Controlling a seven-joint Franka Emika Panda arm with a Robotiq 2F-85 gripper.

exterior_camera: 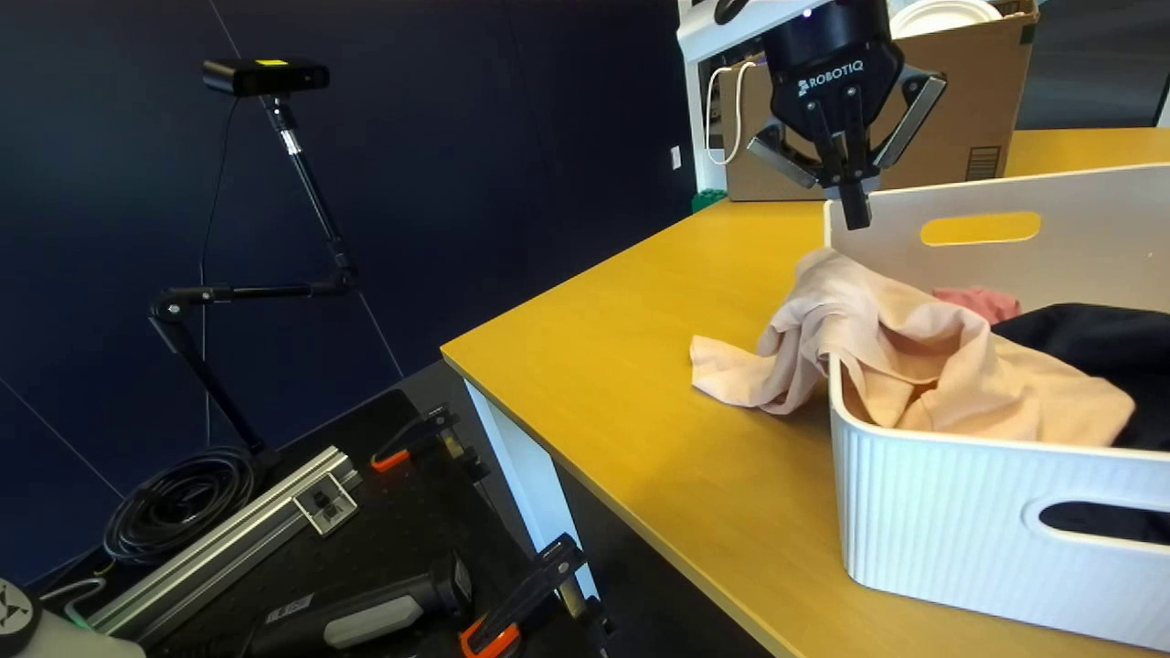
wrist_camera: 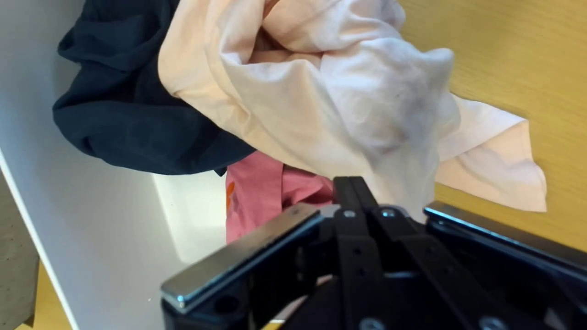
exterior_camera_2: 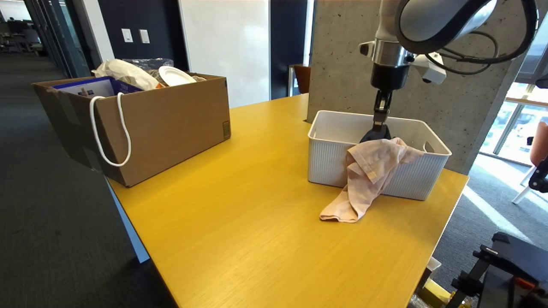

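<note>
A pale peach cloth [exterior_camera: 834,318] is draped over the rim of a white ribbed bin [exterior_camera: 987,526], one end on the table outside and the rest inside. Just above the draped part, my gripper [exterior_camera: 856,214] is shut, and nothing shows between its fingers. In the wrist view the closed fingertips [wrist_camera: 350,186] overlap the peach cloth [wrist_camera: 308,93] from above; whether they touch it I cannot tell. Inside the bin lie a black cloth [wrist_camera: 143,121] and a pink cloth [wrist_camera: 256,192], partly covered by the peach one.
A cardboard box [exterior_camera_2: 174,128] full of items, with a white cord handle, stands at the other end of the yellow table [exterior_camera_2: 246,215]. Between box and bin the tabletop is clear. A concrete pillar [exterior_camera_2: 339,72] rises behind the bin.
</note>
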